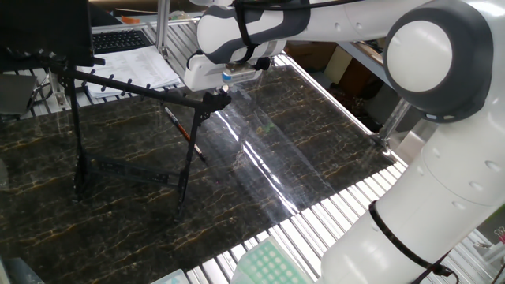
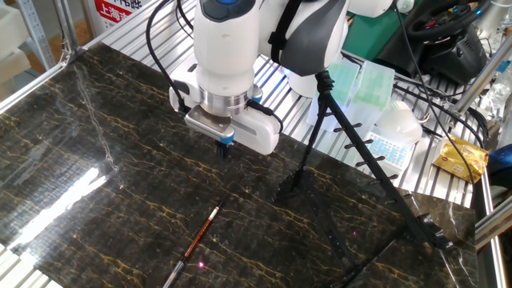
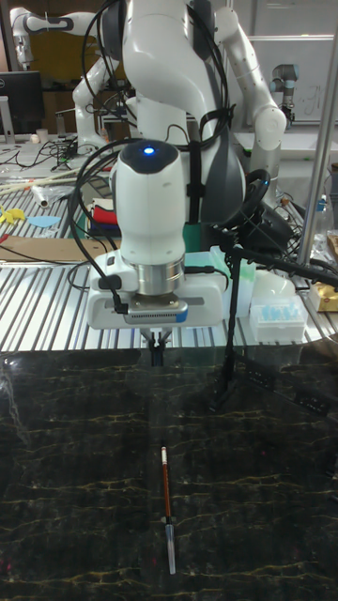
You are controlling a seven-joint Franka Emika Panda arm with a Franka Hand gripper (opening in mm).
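A slim pen-like stick (image 2: 198, 237), reddish brown with a white end and a clear or pale section, lies flat on the dark marbled mat. In exterior view 3 the stick (image 3: 167, 491) points away from the camera, roughly in line with my gripper (image 3: 157, 354). My gripper (image 2: 223, 150) hangs above the mat, apart from the stick and nearer the robot base. Its short black fingers are together, with nothing visible between them. From exterior view 1 the black stand partly covers the stick (image 1: 181, 128), and the fingertips are hard to make out.
A black folding stand (image 1: 189, 150) rises from the mat beside the stick and close to the arm. Pale green boxes (image 1: 270, 264) sit on the slatted metal table, off the mat. Papers (image 1: 130, 69) and a keyboard (image 1: 120, 39) lie beyond it. Much of the mat is clear.
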